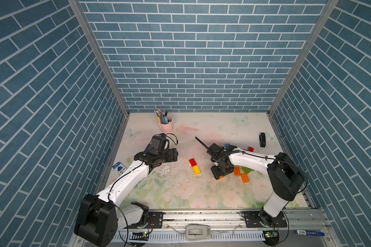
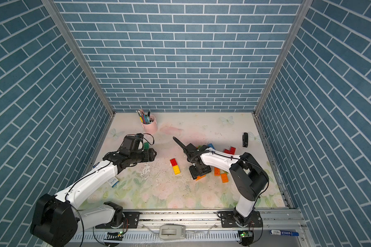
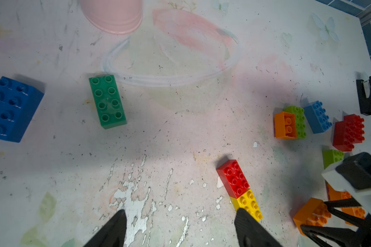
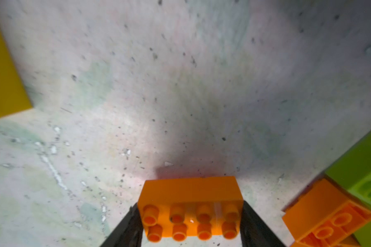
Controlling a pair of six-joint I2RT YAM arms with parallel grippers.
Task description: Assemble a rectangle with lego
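Between the fingers of my right gripper is an orange brick [image 4: 189,189], gripped at both ends; its studs face the camera. From the left wrist view, that orange brick [image 3: 310,216] looks tilted, to the right of the red and yellow bricks. The red brick [image 3: 233,178] and yellow brick [image 3: 247,204] lie end to end mid-table, touching, studs up. My left gripper hangs over the table left of them, fingers apart with nothing between. In the right wrist view only an edge of the yellow brick [image 4: 6,78] shows.
A dark green brick [image 3: 107,101] and blue brick [image 3: 12,109] lie to the left, near the pink cup [image 3: 113,14]. Several loose bricks, among them a red one [image 3: 348,132], crowd the right side. A black stapler [image 1: 262,139] lies farther back. The front middle is clear.
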